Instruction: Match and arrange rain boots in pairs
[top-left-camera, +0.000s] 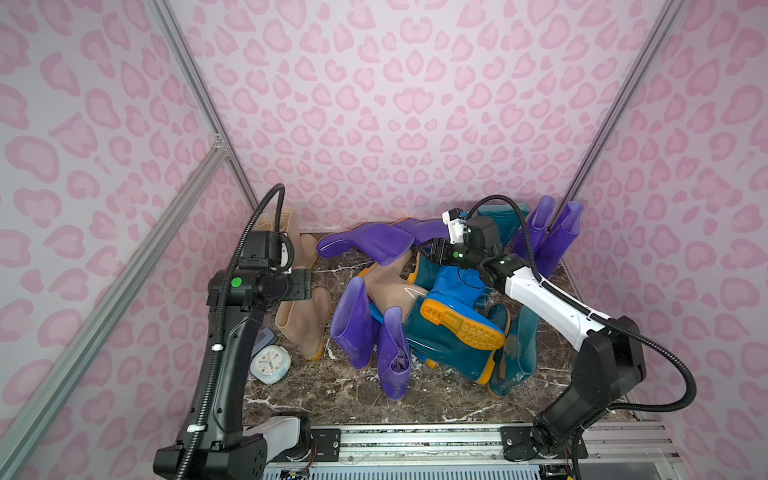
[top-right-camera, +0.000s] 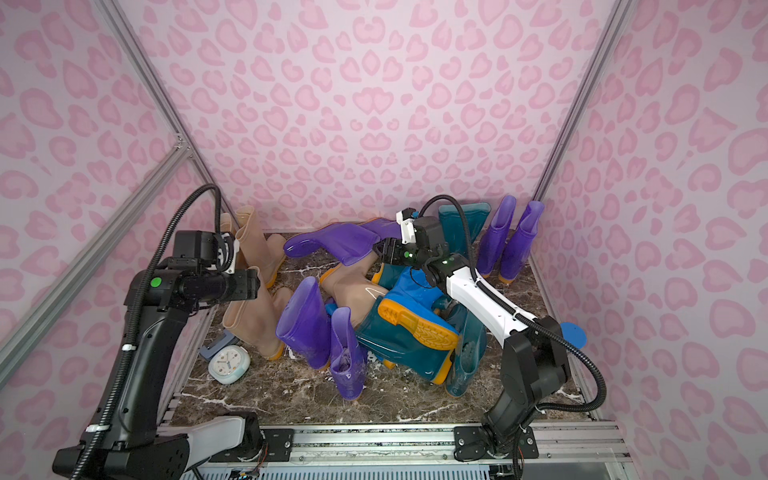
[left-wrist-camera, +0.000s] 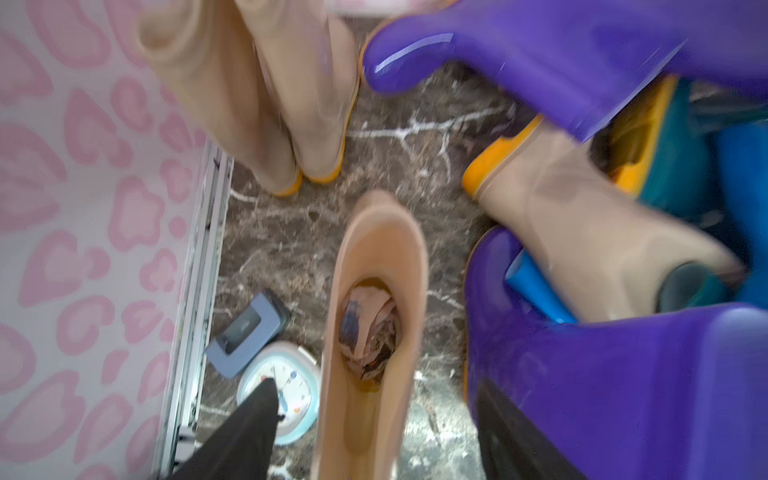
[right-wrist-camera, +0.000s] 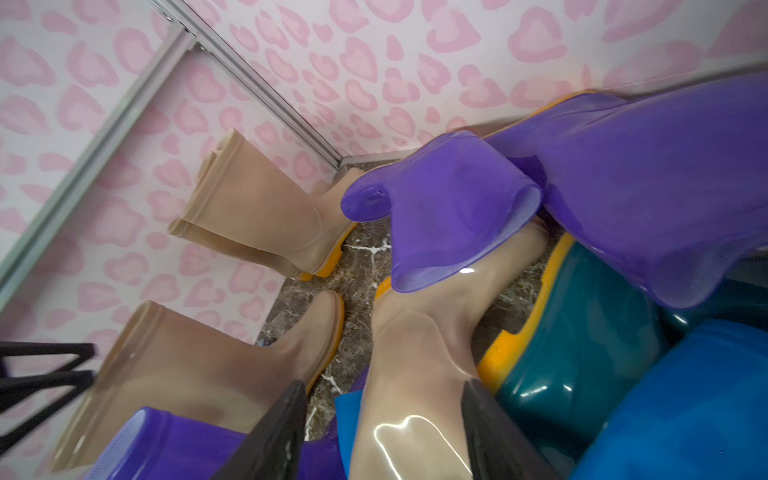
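A beige boot (left-wrist-camera: 376, 264) with crumpled paper inside stands on the marble floor at the left. My left gripper is open around and above its shaft, with no clear grip on it. Behind stands a pair of beige boots (left-wrist-camera: 272, 88) side by side. Another beige boot (right-wrist-camera: 416, 384) lies in the pile, its foot partly covered by a purple boot (right-wrist-camera: 456, 200). Over that pile hangs my right gripper, its fingers apart and nothing seen held. Teal boots (top-right-camera: 400, 344) and a blue boot (top-right-camera: 412, 292) lie tangled in the middle.
Two purple boots (top-left-camera: 353, 320) stand at the front centre. A purple pair (top-left-camera: 557, 236) stands at the back right near the wall. A small round clock (top-left-camera: 270, 364) sits left of the standing beige boot. Front floor is mostly clear.
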